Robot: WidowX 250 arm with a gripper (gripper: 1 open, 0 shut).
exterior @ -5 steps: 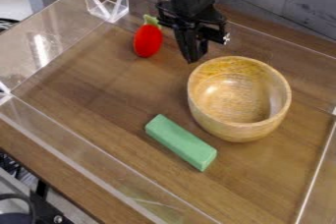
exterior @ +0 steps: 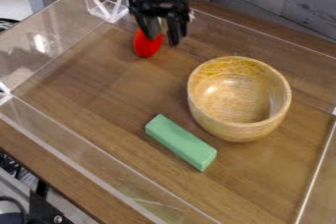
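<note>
My gripper [exterior: 161, 24] hangs at the top centre of the camera view, dark and blurred, just above and behind a red oval object [exterior: 147, 42]; whether it touches that object or how far its fingers are apart is unclear. A pale, small item behind the red one is mostly hidden by the gripper. A round wooden bowl [exterior: 239, 98] is on the right of the table, and a green block [exterior: 180, 142] lies below it.
A clear angular plastic piece [exterior: 105, 4] stands at the back left. Transparent edging runs along the table [exterior: 92, 110], whose left and middle are bare.
My gripper has moved left from above the bowl's back side to over the red object. The bowl, green block and red object look unmoved.
</note>
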